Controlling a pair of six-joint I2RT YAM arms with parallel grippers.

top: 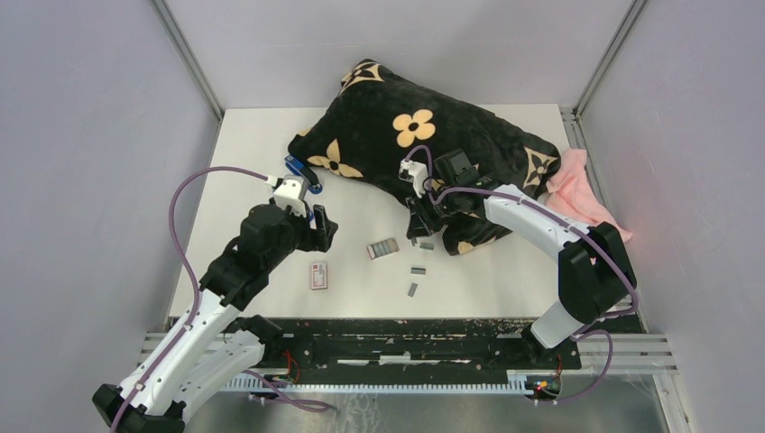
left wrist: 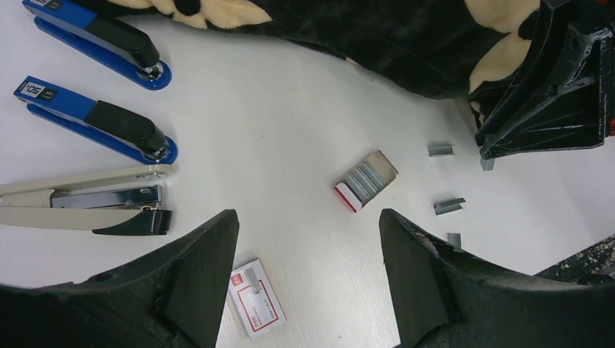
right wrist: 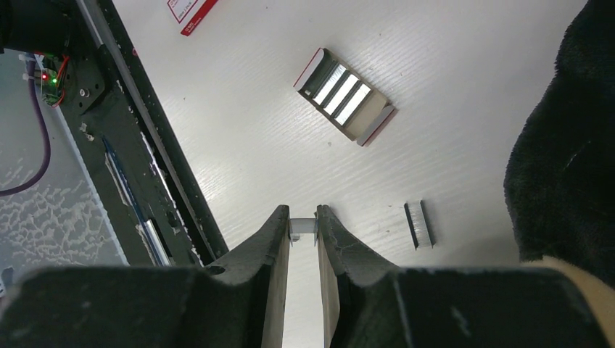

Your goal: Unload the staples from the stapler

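Observation:
My right gripper is shut on a small silver staple strip, held above the white table. Below and around it lie loose staple strips and an open box of staples. My left gripper hangs open over the table with nothing between its fingers. In the left wrist view two blue staplers and a cream stapler lie at the left; none is held. A closed red-and-white box lies nearer the front.
A dark flowered blanket covers the back of the table and reaches under my right arm. A pink cloth lies at the right edge. The front middle of the table is mostly clear.

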